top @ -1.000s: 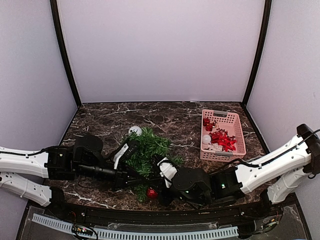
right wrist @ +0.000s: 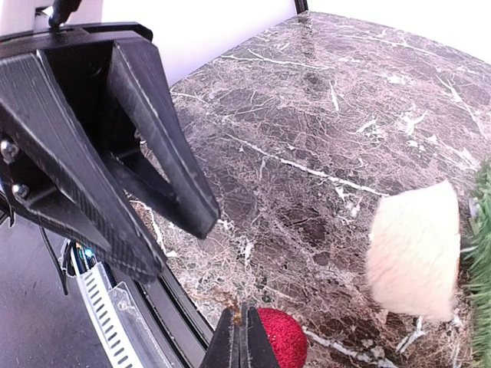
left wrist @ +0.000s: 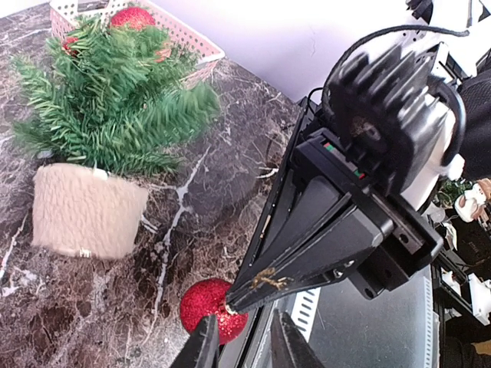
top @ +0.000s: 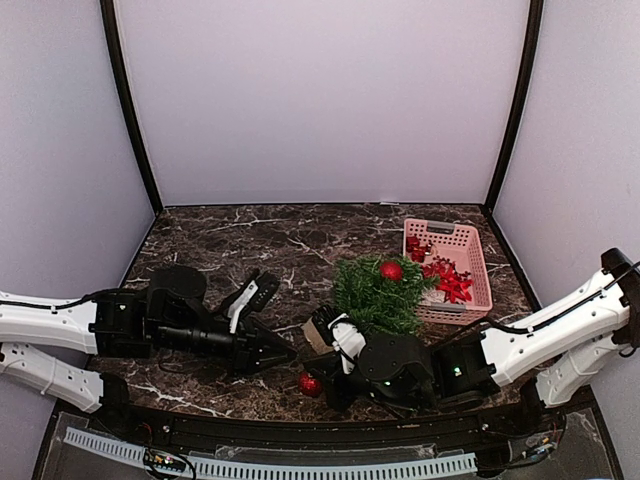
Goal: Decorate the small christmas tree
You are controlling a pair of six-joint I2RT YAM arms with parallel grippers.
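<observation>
The small tree (top: 380,300) lies tipped on the table, its fuzzy base (left wrist: 88,207) toward me, a red ball (top: 391,269) among its branches. My right gripper is shut near the front edge, close against a red glitter ball (left wrist: 203,303) with a gold loop at its fingertips; whether it holds the loop is unclear. My left gripper (top: 283,355) is just left of that ball, part open, with nothing visible between its fingers; its fingertips show at the bottom of the left wrist view.
A pink basket (top: 480,270) with red ornaments stands at back right, behind the tree. The back left of the marble table (top: 230,235) is clear. The front rail (top: 270,464) runs along the near edge.
The tree has moved right, away from my left gripper toward the basket, and its base now shows. The red ball by my right gripper shifted slightly right; the arms moved little.
</observation>
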